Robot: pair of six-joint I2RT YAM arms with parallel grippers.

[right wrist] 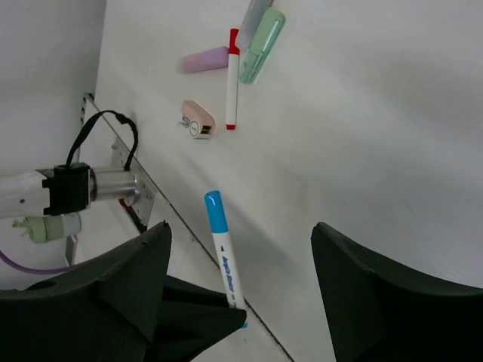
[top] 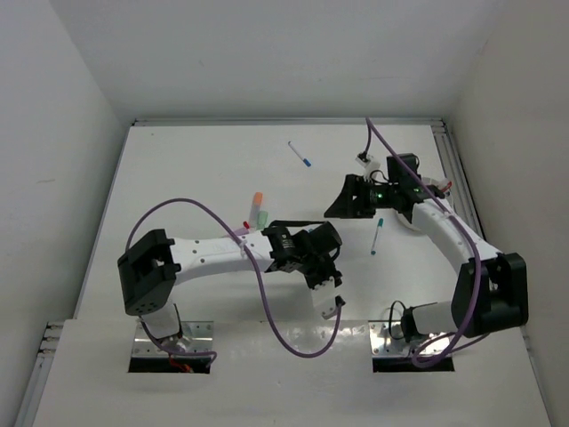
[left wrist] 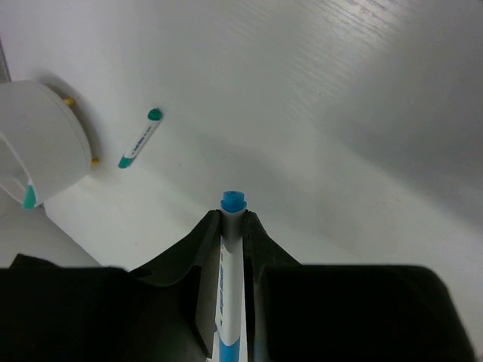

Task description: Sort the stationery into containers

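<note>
My left gripper is shut on a white marker with a blue cap, held upright; the same blue-capped marker (right wrist: 219,226) shows in the right wrist view. My right gripper (top: 347,200) stands open over the middle right of the table, its fingers wide apart. A teal-capped marker (left wrist: 140,139) lies beside the white container (left wrist: 53,136), which holds pens. A red-capped marker (right wrist: 232,90), a mint highlighter (right wrist: 261,47), a purple highlighter (right wrist: 204,61) and a pink stapler (right wrist: 198,119) lie on the table's left part, partly hidden by my left arm in the top view.
Another blue-capped marker (top: 299,154) lies at the back middle. An orange-capped item (top: 256,205) lies left of centre. The back left of the table (top: 178,169) is clear, and walls surround it.
</note>
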